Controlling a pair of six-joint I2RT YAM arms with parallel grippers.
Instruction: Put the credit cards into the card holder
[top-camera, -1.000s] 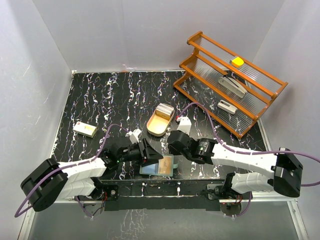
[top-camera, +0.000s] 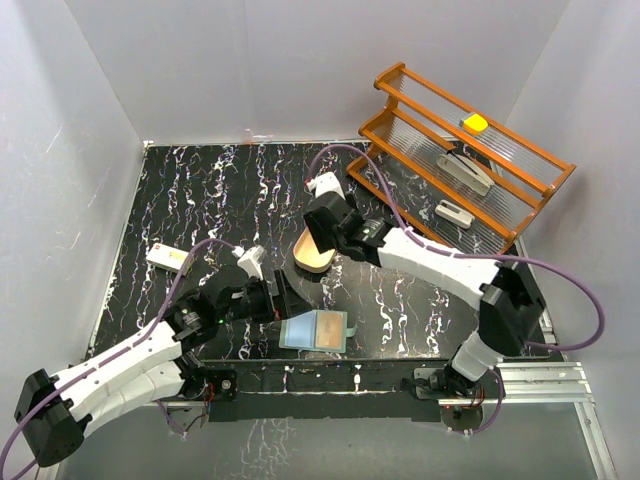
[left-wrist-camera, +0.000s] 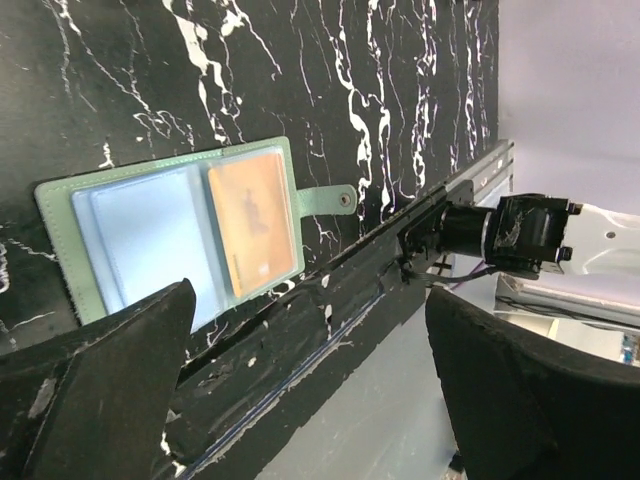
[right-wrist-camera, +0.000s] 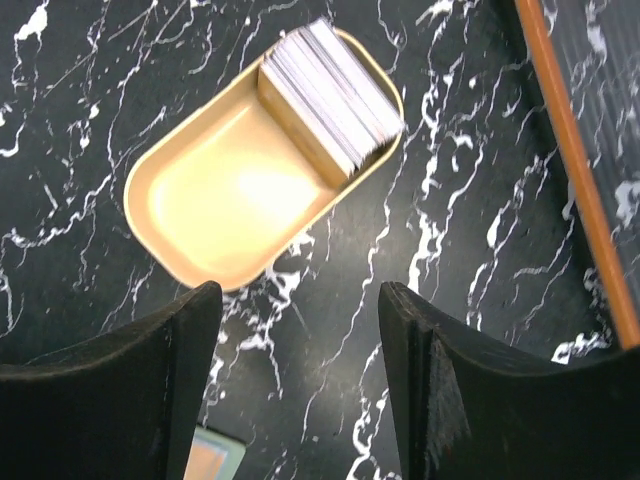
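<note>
A green card holder (top-camera: 330, 330) with blue and tan sleeves lies open at the table's front edge; in the left wrist view it (left-wrist-camera: 251, 225) sits below my left gripper, which is open and empty. A stack of white cards (right-wrist-camera: 330, 95) stands at one end of an oval tan tray (right-wrist-camera: 215, 190). My right gripper is above the tray's near side, fingers apart, nothing between them; in the top view the arm partly hides the tray (top-camera: 310, 255).
A wooden rack (top-camera: 550, 170) with several objects fills the back right, its rail (right-wrist-camera: 570, 160) beside the tray. A small light box (top-camera: 166, 257) lies at the left. The back left is clear.
My right arm has risen and moved toward the back, over the tray. The left arm has shifted slightly left and up.
</note>
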